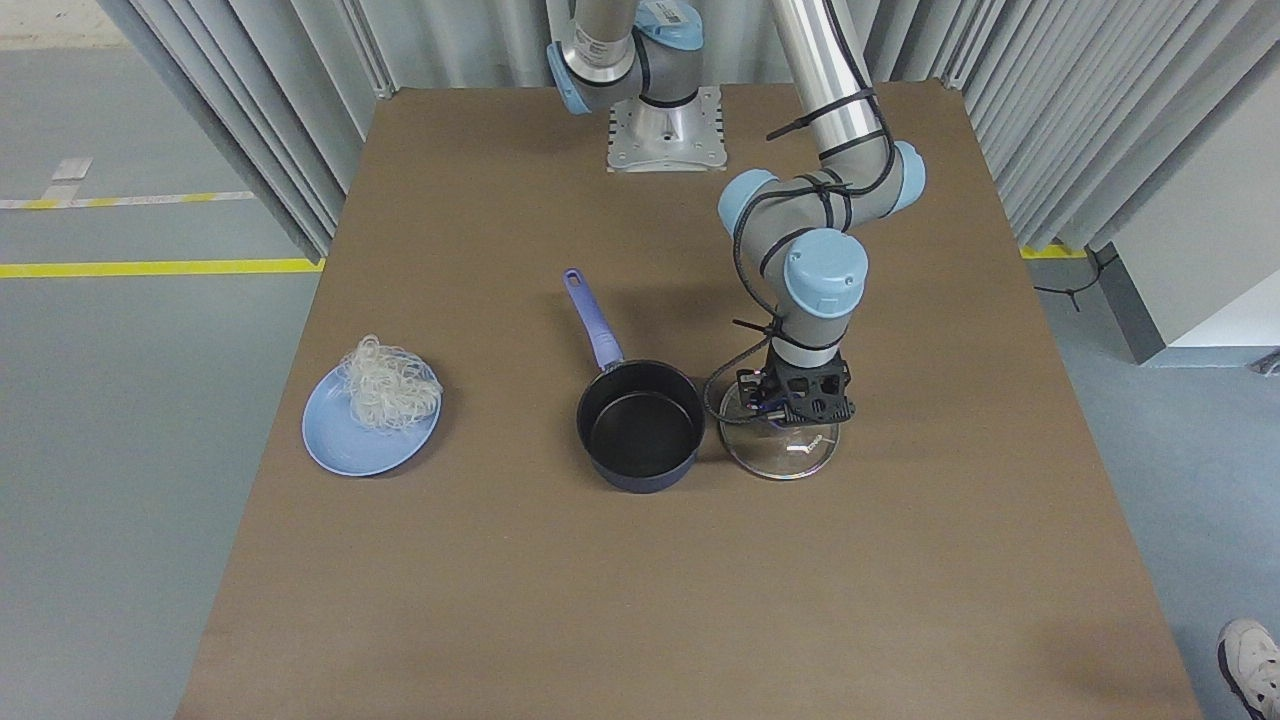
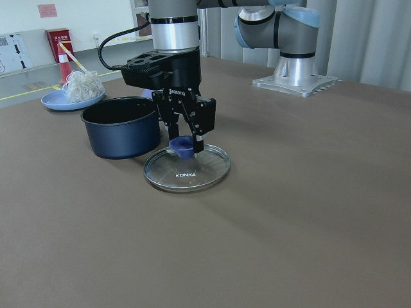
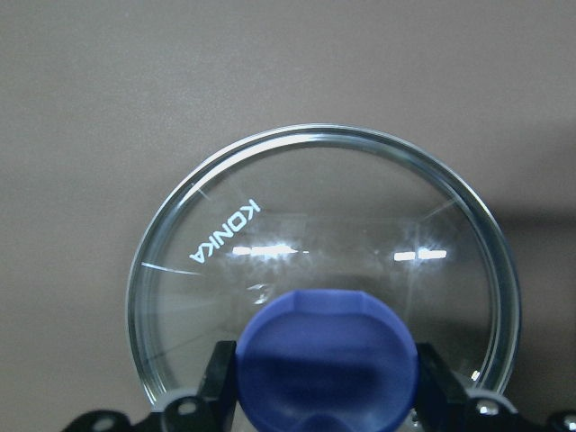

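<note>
The glass lid [image 2: 186, 173] with its blue knob [image 3: 326, 360] lies at or very near table height, just right of the dark saucepan [image 1: 638, 438], whose lavender handle points away toward the back. My gripper [image 2: 186, 145] is down over the lid at the knob. In the wrist view, both fingertips meet the knob's sides, so it appears shut on the knob. The front view hides most of the knob behind the gripper.
A blue plate [image 1: 348, 444] of white noodle-like strands [image 1: 390, 386] sits on the left. My own arm [image 1: 662, 120] stands at the back. The table's front and right are clear.
</note>
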